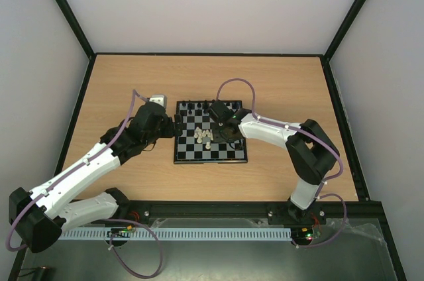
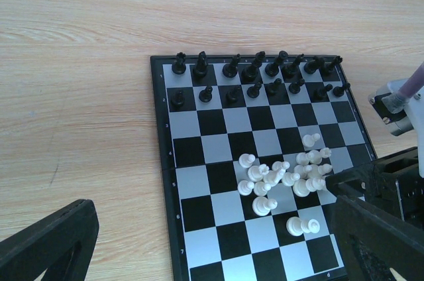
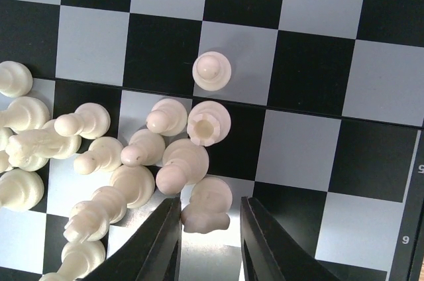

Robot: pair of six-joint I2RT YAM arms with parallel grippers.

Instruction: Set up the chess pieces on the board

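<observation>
The chessboard [image 2: 165,162] lies flat on the table, with black pieces [image 2: 230,69] upright in two rows along its far side. White pieces [image 2: 262,206] stand in a loose cluster near the board's middle. My right gripper is over the cluster's right side, part open. Between its fingertips is a white knight [image 3: 207,213], with a gap showing on the right; whether the left finger touches it I cannot tell. My left gripper [image 1: 177,126] stands open at the board's left edge, its fingers [image 2: 50,244] wide apart and empty.
One white pawn [image 3: 211,70] stands apart from the cluster, and another white piece [image 2: 303,226] stands nearer the front. Bare squares lie in front of and behind the cluster. The wooden table [image 1: 126,82] is clear around the board. The grippers are apart, with most of the white cluster between them.
</observation>
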